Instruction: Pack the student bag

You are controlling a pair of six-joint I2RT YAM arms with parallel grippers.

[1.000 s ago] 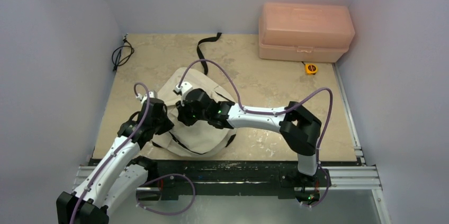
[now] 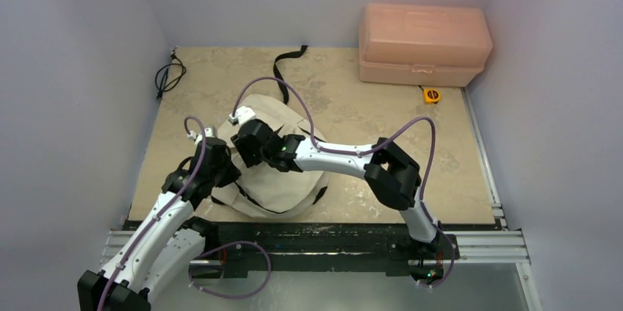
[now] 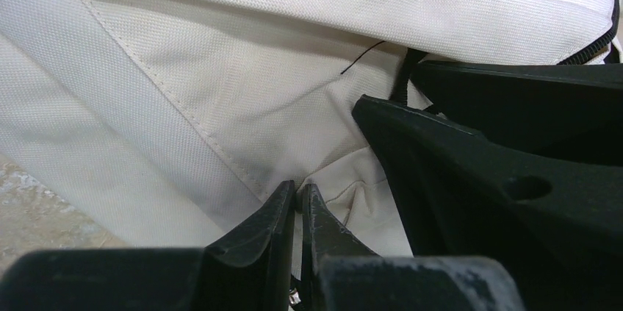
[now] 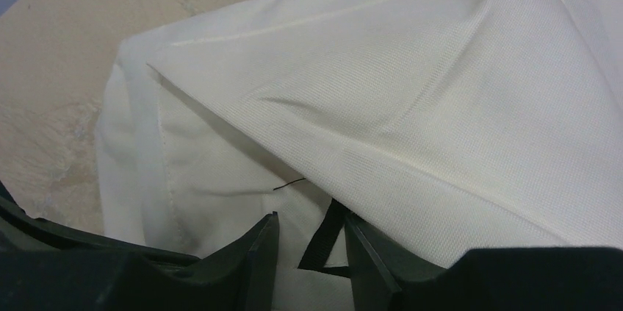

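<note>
A white fabric bag (image 2: 279,192) with black straps lies flat at the middle left of the table, under both grippers. My left gripper is shut on a fold of the bag's fabric. Just beside it, my right gripper stands open over the bag, its fingertips at a black strap (image 4: 323,237) under a white flap (image 4: 411,120). The right gripper's body also fills the right of the left wrist view.
A closed pink box (image 2: 425,39) stands at the back right, a yellow tape measure (image 2: 431,95) below it. A coiled black cable (image 2: 169,79) lies at the back left. The right half of the table is mostly clear.
My right arm has moved left, bringing its gripper closer to my left one over the bag. The left arm has barely moved.
</note>
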